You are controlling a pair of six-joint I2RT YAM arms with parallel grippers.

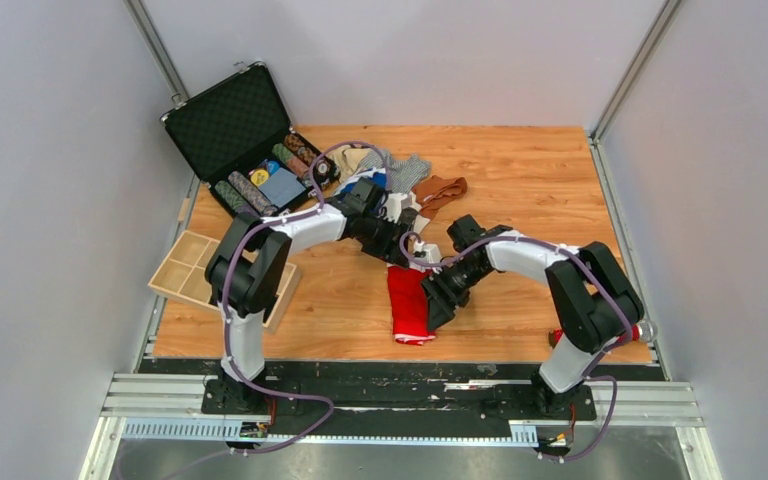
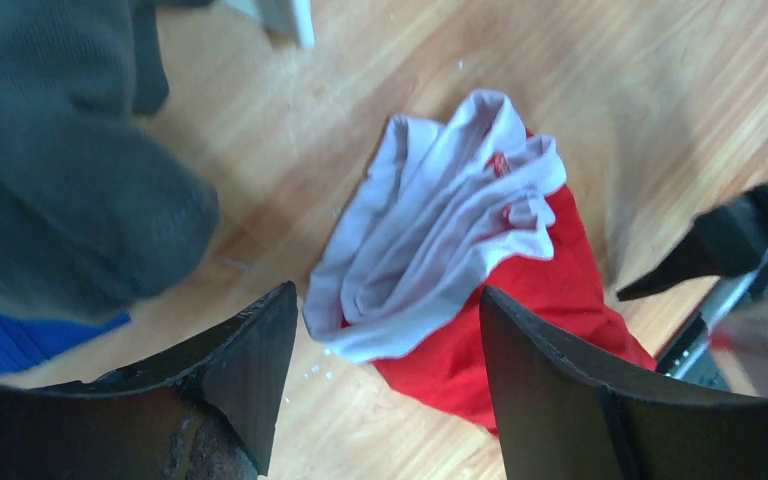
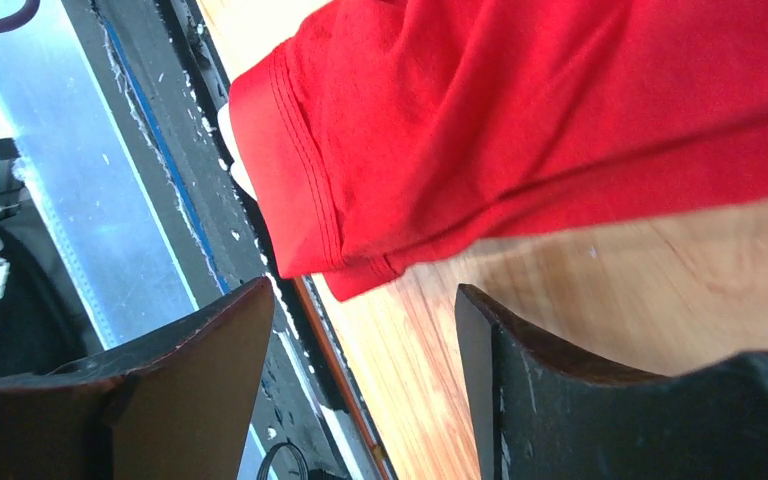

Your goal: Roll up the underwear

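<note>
Folded into a long strip, the red underwear lies on the wooden table, running towards its front edge. Its white waistband is bunched at the far end, below my left gripper, whose fingers stand part open above the cloth with nothing held. My right gripper is part open too, beside the near end of the red cloth; a strip of bare table shows between its fingers. In the top view both grippers' tips are partly hidden behind the arms.
Behind my left gripper lies a pile of clothes, with a brown garment beside it. An open black case and a wooden divided box stand at the left. Bare table spreads out at the right.
</note>
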